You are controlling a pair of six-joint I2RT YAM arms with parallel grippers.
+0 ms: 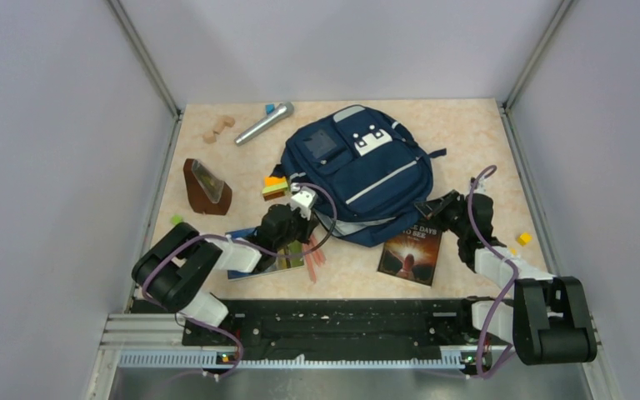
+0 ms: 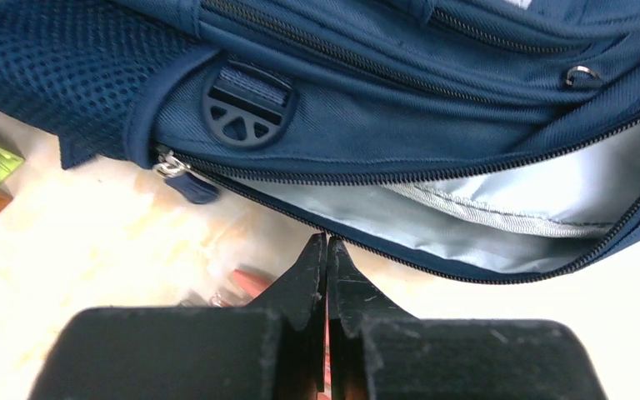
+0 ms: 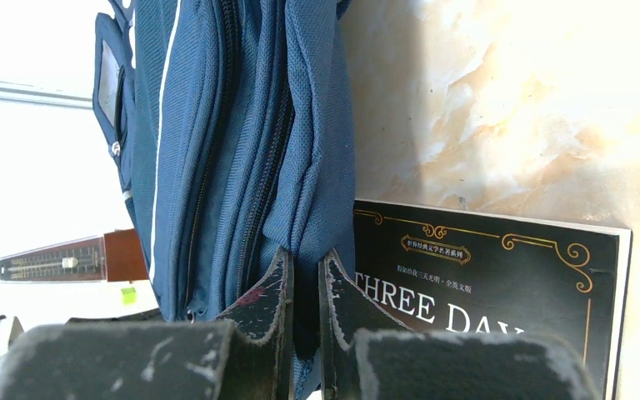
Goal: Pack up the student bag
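The navy student bag [image 1: 362, 171] lies on the table, its opening toward the front. In the left wrist view the bag's zipped mouth [image 2: 500, 200] gapes, showing a pale grey lining. My left gripper is shut; its tips meet the mouth's lower zipped edge in that view, and I cannot tell whether they touch it. On the bag's right front corner, my right gripper is shut on a fold of navy fabric [image 3: 317, 200]. A dark book [image 1: 410, 254] lies partly beneath that corner. Pinkish-red sticks [image 1: 316, 254] lie by the left gripper.
A picture book [image 1: 246, 271] lies under the left arm. Farther off are a brown wooden object [image 1: 204, 192], a grey microphone [image 1: 264, 123] and coloured blocks [image 1: 275, 190]. Yellow blocks [image 1: 524, 238] sit beside the right arm. The front middle of the table is clear.
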